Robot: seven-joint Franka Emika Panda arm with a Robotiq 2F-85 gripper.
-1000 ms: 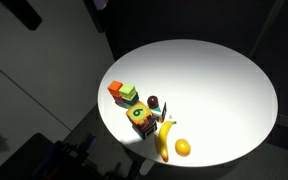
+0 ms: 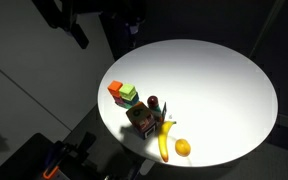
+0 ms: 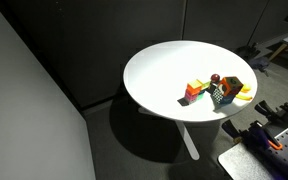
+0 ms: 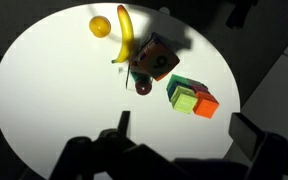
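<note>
My gripper is open above the round white table (image 4: 59, 110), nothing between its fingers. In the wrist view, orange, light green and darker blocks form a cluster (image 4: 192, 98) ahead of it, towards the right finger. Left of the cluster lies a dark box with orange markings (image 4: 157, 57). A small dark red ball-like thing (image 4: 143, 88) is beside the box. Past it are a yellow banana (image 4: 125, 35) and an orange fruit (image 4: 100, 26). Exterior view 2 shows the blocks stacked (image 3: 195, 90) left of the box (image 3: 231, 87).
All the objects are grouped near one edge of the table, and the rest of its white top (image 2: 199, 85) is bare. Dark floor surrounds the table. A pale wall or panel (image 2: 24, 70) stands at the left in exterior view 1.
In exterior view 1 the arm and gripper have moved into the top of the picture, further right and over the table's left side. The box's top has darkened. The objects have not moved.
</note>
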